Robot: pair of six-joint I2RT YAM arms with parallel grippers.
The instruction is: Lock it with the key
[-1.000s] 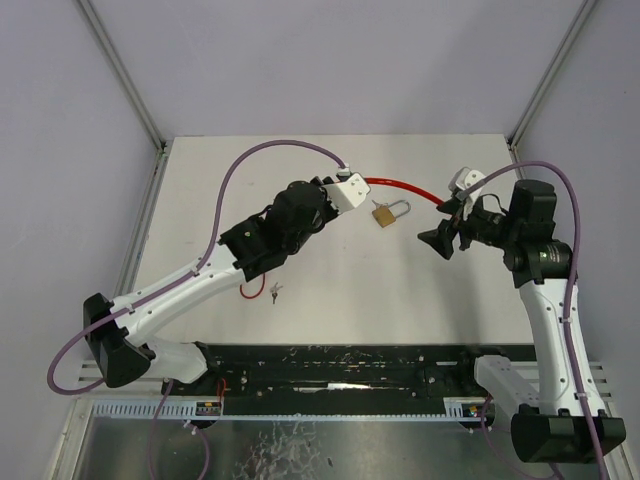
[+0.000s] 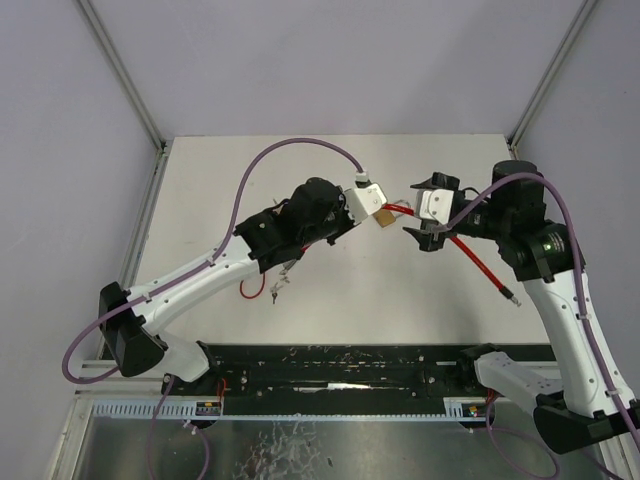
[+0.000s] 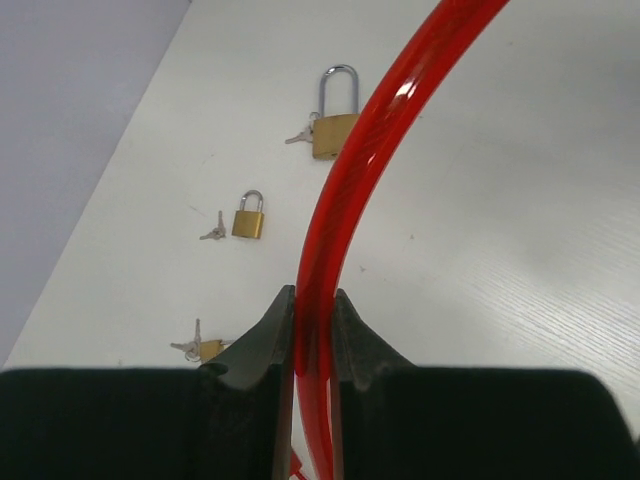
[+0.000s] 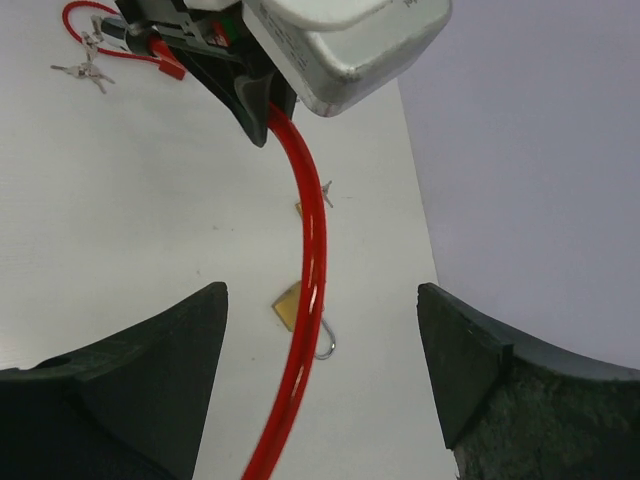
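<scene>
A thick red cable (image 2: 470,255) runs from my left gripper past my right gripper down to the right. My left gripper is shut on this cable. My right gripper is part open around the cable, fingers apart and not touching it. In the left wrist view lie a large brass padlock (image 3: 334,140) with keys (image 3: 300,136), a smaller padlock (image 3: 248,225) with keys (image 3: 214,232), and a third (image 3: 211,349), partly hidden. The large padlock (image 2: 386,216) is partly covered in the top view.
A thinner red cable loop (image 2: 250,290) lies on the left of the white table, with keys (image 2: 280,288) nearby. The table's lower middle is clear. Walls border both sides.
My right gripper has moved left and toward the viewer along the cable, whose right length now hangs down diagonally. My left gripper has shifted slightly right with the cable held.
</scene>
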